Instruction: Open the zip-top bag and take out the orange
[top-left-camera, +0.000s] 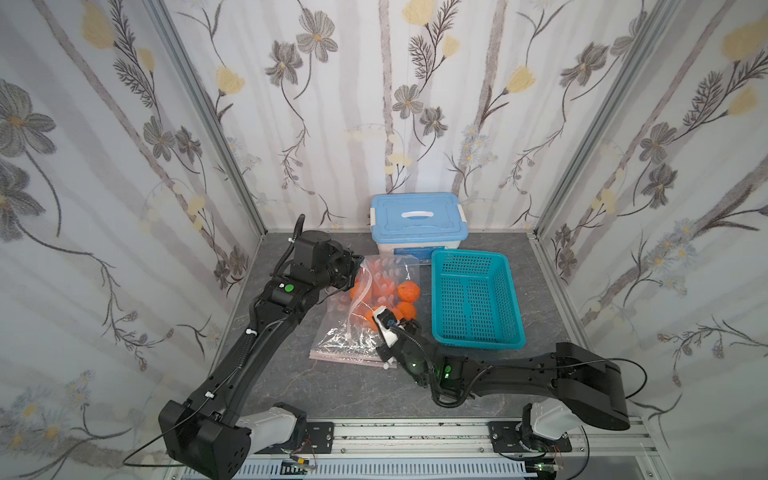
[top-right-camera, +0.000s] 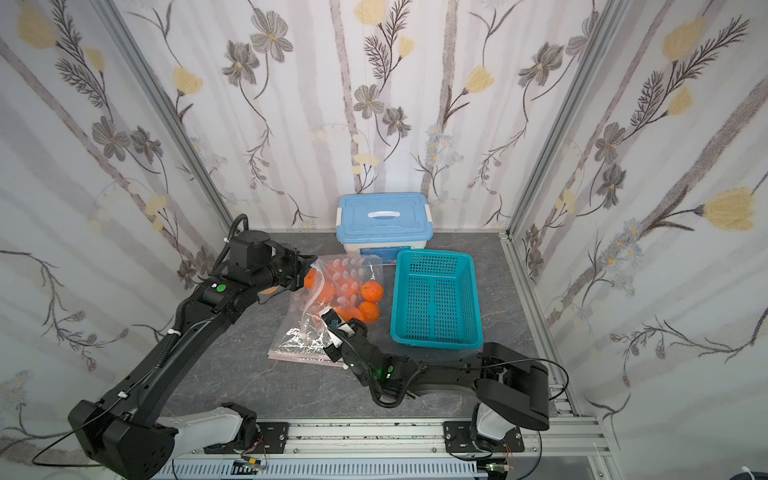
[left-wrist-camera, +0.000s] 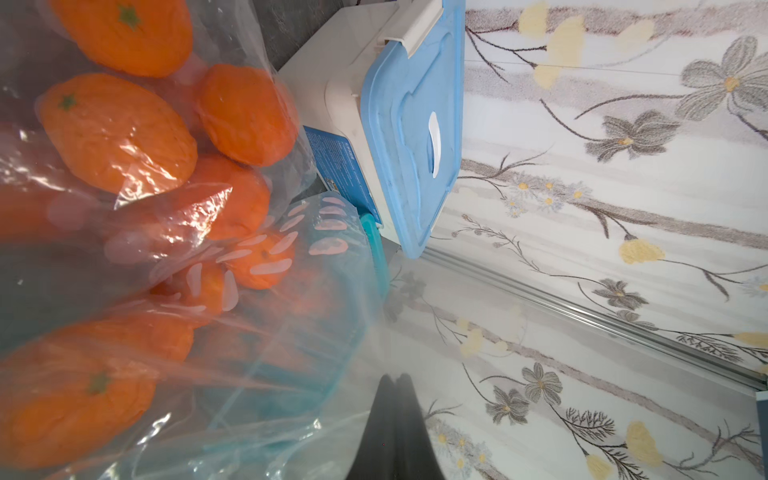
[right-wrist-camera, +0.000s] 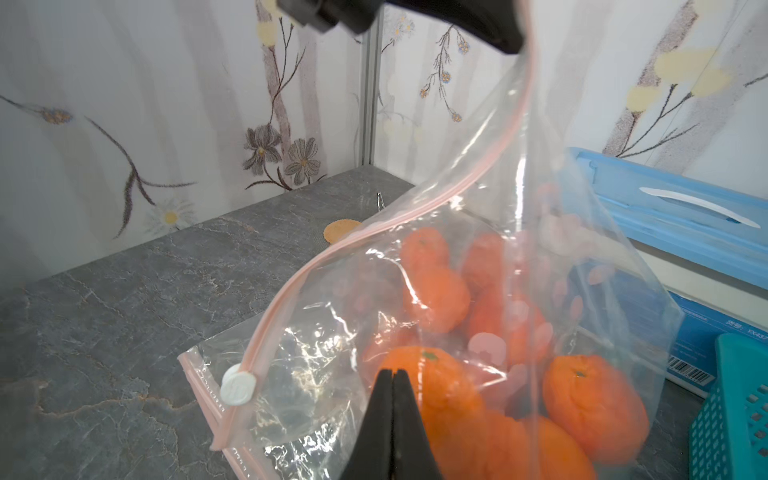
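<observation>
The clear zip bag (top-left-camera: 332, 345), pink along its mouth, lies on the table with several oranges (top-left-camera: 409, 291) inside. Its upper film rises to my left gripper, which is shut on the bag's edge; the right wrist view shows the pink strip (right-wrist-camera: 336, 254) curving up to that dark fingertip. The mouth gapes toward the front. My right gripper is shut at this opening, its fingertips in front of an orange (right-wrist-camera: 436, 390), with nothing visible between them. Whether the tips touch the fruit or lie inside the bag, I cannot tell.
An empty teal basket (top-left-camera: 516, 324) stands right of the bag. Behind them is a lidded blue-and-white box (top-left-camera: 416, 220). A flat tan disc (right-wrist-camera: 341, 231) lies on the table left of the bag. Table space at the front is clear.
</observation>
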